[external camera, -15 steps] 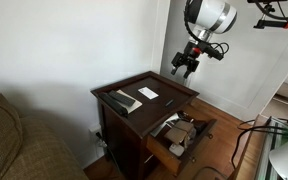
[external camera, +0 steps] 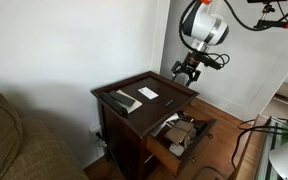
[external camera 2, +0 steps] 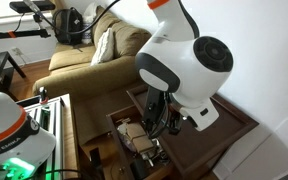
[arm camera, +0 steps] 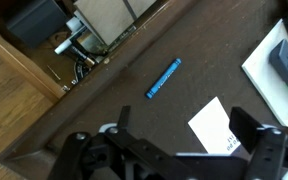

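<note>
My gripper (external camera: 187,76) hangs over the right end of the dark brown cabinet top (external camera: 169,84), with no contact visible. In the wrist view the gripper is open, its dark fingers wide apart and nothing held between them. A blue crayon (arm camera: 164,78) lies on the brown surface a little ahead of the fingers. Beside it lies a white sheet of paper (arm camera: 215,127), partly covered by one finger. From the other side, the arm hides much of the cabinet top.
Below the top, an open drawer (external camera: 197,143) sticks out with mixed items inside. A white-and-dark flat object (external camera: 129,99) lies at the top's left end. A wall (external camera: 84,60) stands behind, a couch (external camera: 19,140) to the left.
The gripper has come down slightly toward the cabinet top, and the arm's wrist has shifted lower and slightly to the left. The objects on the cabinet have not visibly moved.
</note>
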